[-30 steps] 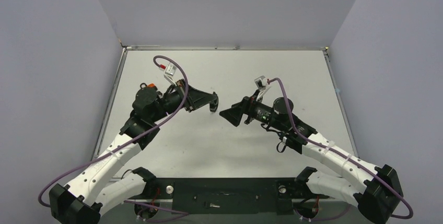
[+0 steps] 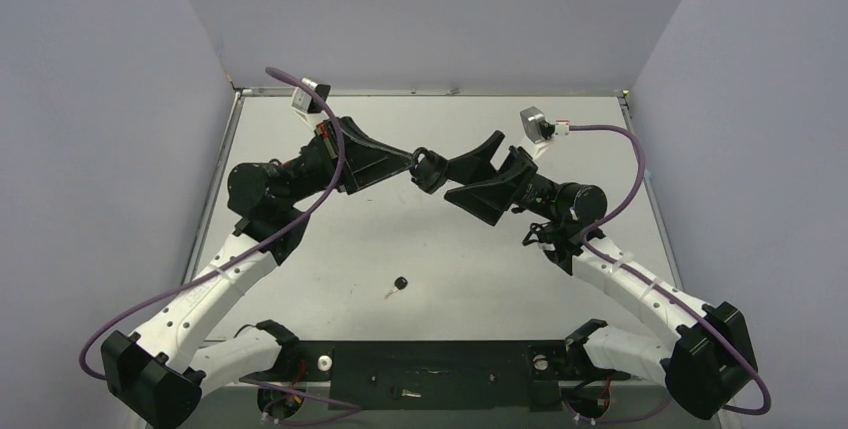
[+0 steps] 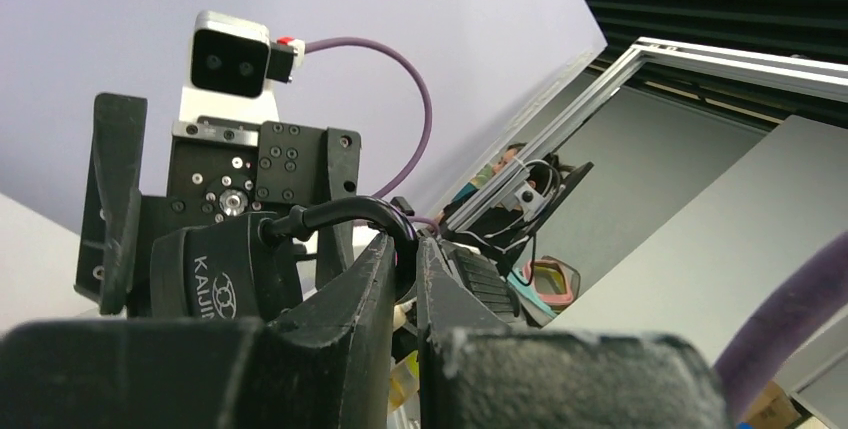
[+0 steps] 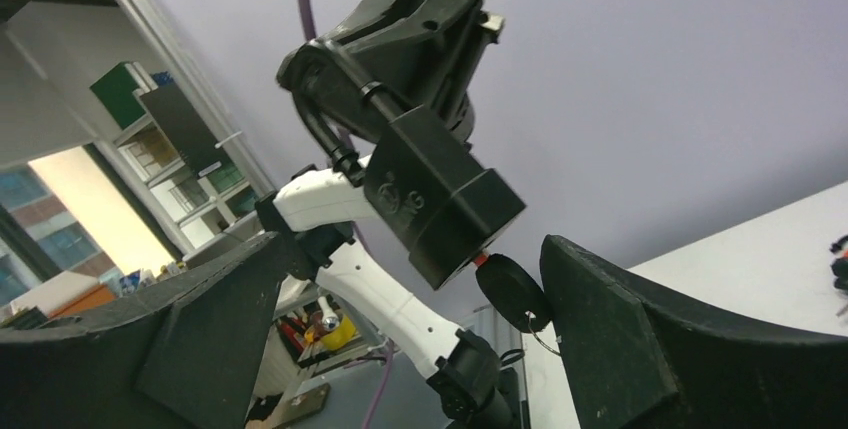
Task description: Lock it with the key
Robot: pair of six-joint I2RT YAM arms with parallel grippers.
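Note:
A black padlock [image 3: 225,274] is held aloft by its shackle, on which my left gripper [image 2: 411,160] is shut. In the right wrist view one shackle leg appears to end outside the lock body [image 4: 440,194]. A black key head [image 4: 514,289] with a wire ring [image 4: 541,335] sticks out from the lock's underside, a red bit showing between. My right gripper [image 2: 450,183] stands open in front of the lock. The key head overlaps one finger [image 4: 640,344] in view; I cannot tell whether they touch. Another black-headed key [image 2: 400,283] lies on the table below.
The white table [image 2: 540,294] is otherwise bare. Purple cables [image 2: 205,276] run along both arms. A dark strip [image 2: 460,354] with small items on it borders the front edge. Grey walls [image 2: 800,149] close off the sides and back.
The padlock has been turned and shifted slightly right. My right gripper has moved up. A key lies on the table where none showed one second ago.

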